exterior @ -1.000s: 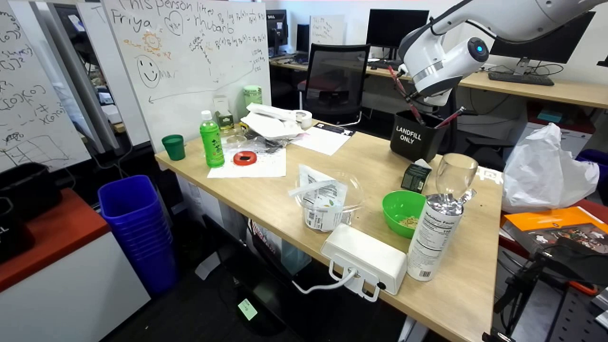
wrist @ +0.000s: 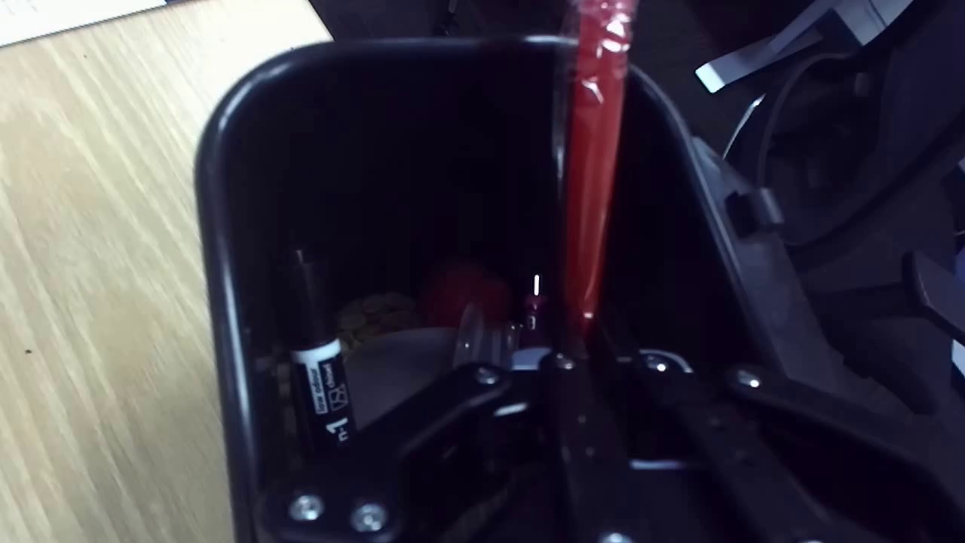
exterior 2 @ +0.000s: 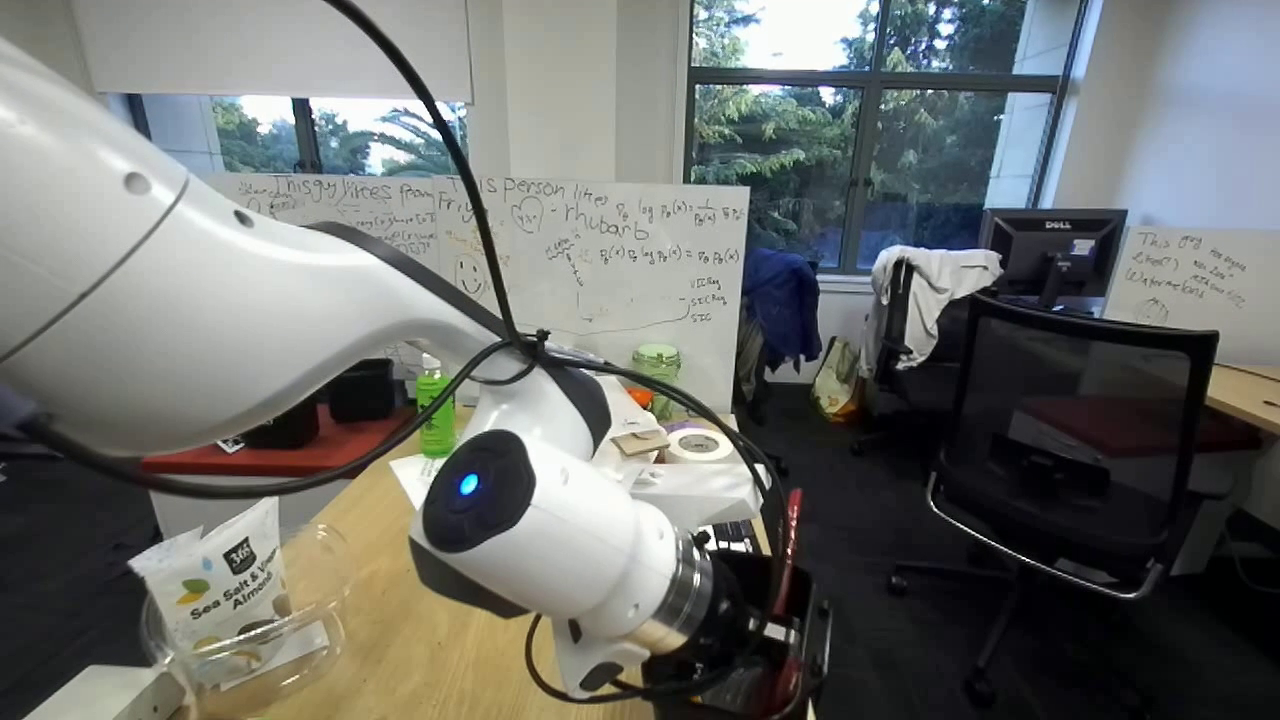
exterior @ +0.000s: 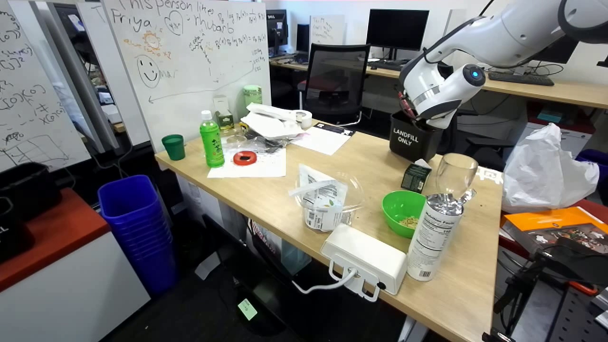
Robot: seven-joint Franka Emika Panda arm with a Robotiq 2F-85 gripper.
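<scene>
My gripper is down inside the mouth of a black bin, which is marked "LANDFILL ONLY" and stands at the table's far right end. Its dark fingers are shut, and their tips are hard to make out. A long red stick-like item in clear wrap rises from just beyond the fingers past the bin's far rim; whether it touches them I cannot tell. Against the bin's left wall stands a black marker. Deeper in lie a dim red thing and some pale round pieces.
A small dark green box, a green bowl, a wine glass and a silver-topped canister crowd the table's near right. Bare tabletop lies left of the bin. An office chair stands beyond.
The arm has come down, bringing the gripper lower into the bin. The red item leaning out to the right no longer shows; the left one now shows only a short length beside the arm.
</scene>
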